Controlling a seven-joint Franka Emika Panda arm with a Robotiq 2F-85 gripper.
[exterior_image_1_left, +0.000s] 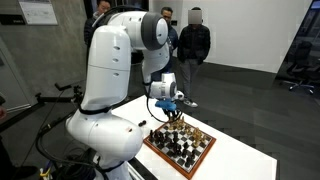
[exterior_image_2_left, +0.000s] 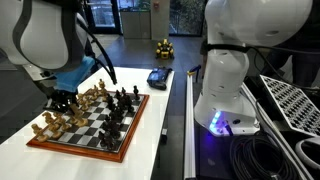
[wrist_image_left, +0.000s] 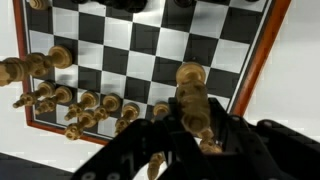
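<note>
A light wooden chess piece stands out between the fingers of my gripper in the wrist view, and the gripper is shut on it. Below lies the black-and-white chessboard with its reddish-brown rim. In exterior view 2 the gripper is low over the light-piece side of the chessboard. Exterior view 1 has the gripper near the board's far left corner. Whether the held piece touches the board cannot be told.
Several light pieces crowd one side of the board, close to the gripper. Dark pieces stand on the opposite side. White table is bare to the right. People stand behind the table.
</note>
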